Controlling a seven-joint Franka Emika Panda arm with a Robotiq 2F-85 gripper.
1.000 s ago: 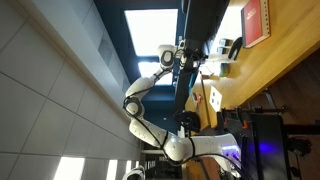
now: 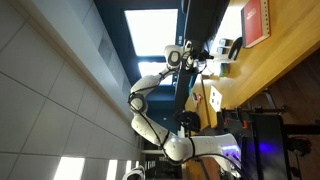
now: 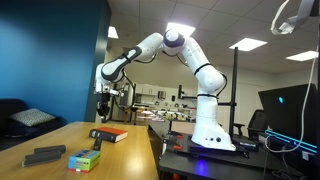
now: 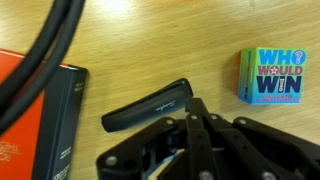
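Observation:
In the wrist view my gripper reaches in from the lower edge, its fingers together and nothing visible between them. Just beyond the fingertips lies a slim black object (image 4: 148, 106) on the wooden table, partly covered by the gripper. To the right sits a colourful box (image 4: 277, 76) lettered "Who Would Win". A red book with a black spine (image 4: 62, 125) lies at the left. Exterior view 2 has the gripper (image 3: 102, 112) over the far part of the table, pointing down. Whether it touches anything cannot be made out.
The colourful box (image 3: 84, 160) and a long black object (image 3: 43, 156) lie at the table's near end. A red book (image 3: 118, 130) lies farther back. Bare table (image 3: 130, 155) shows to the right of the box. Dark cables cross the wrist view's upper left.
The arm has shifted only slightly in exterior view 1. The things on the table show no visible movement.

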